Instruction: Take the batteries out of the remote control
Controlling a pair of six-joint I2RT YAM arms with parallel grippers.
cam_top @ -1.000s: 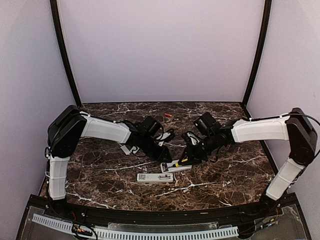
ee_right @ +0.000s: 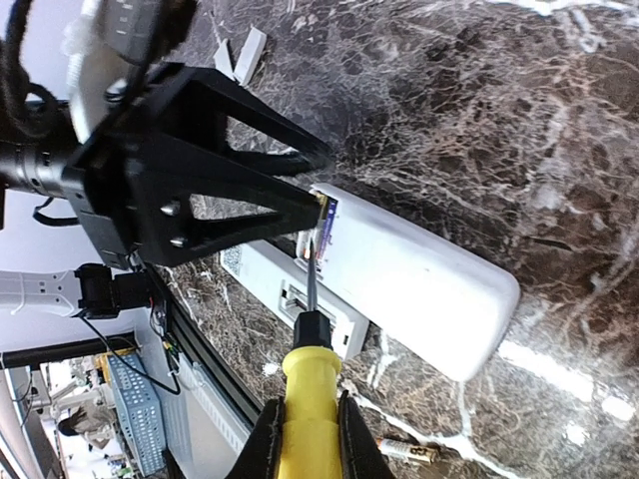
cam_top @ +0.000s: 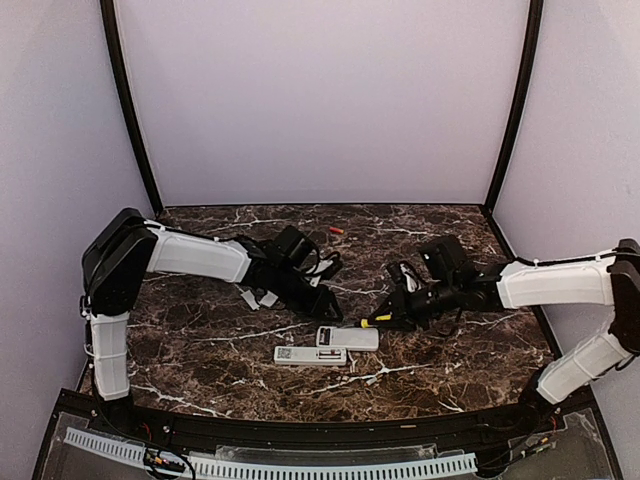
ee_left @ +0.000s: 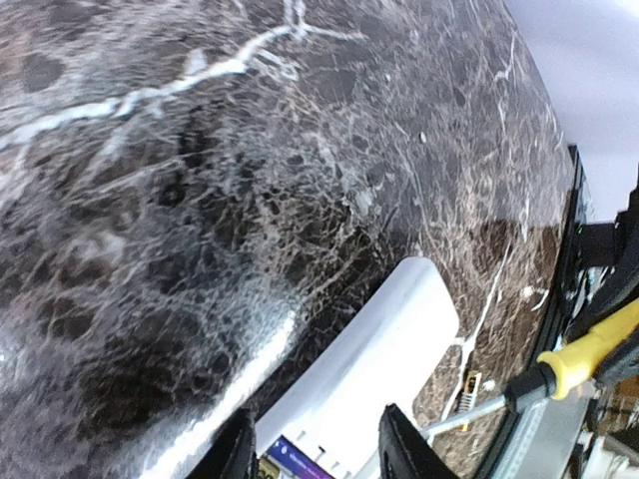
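Observation:
A white remote (cam_top: 357, 339) lies on the marble table with its battery end to the left, where a purple battery (ee_left: 298, 457) shows in the compartment. Over that end my left gripper is open, its fingers apart and one fingertip close to the compartment in the right wrist view. My right gripper is shut on a yellow-handled screwdriver (ee_right: 312, 384). Its thin shaft points at the battery end; whether the tip touches the battery I cannot tell. A second remote (cam_top: 300, 357) lies in front, its slot exposed.
On the table near its front lies a loose battery (ee_right: 407, 449). Two white pieces (ee_right: 243, 58) lie beside the left arm. A small red object (cam_top: 336, 230) is far back. The front rail (cam_top: 300, 425) edges the table; much of the tabletop is bare.
The first remote lies slightly nearer the front and straighter than a second ago. My right gripper has moved right with the screwdriver, now nearly level. My left gripper has drawn slightly left.

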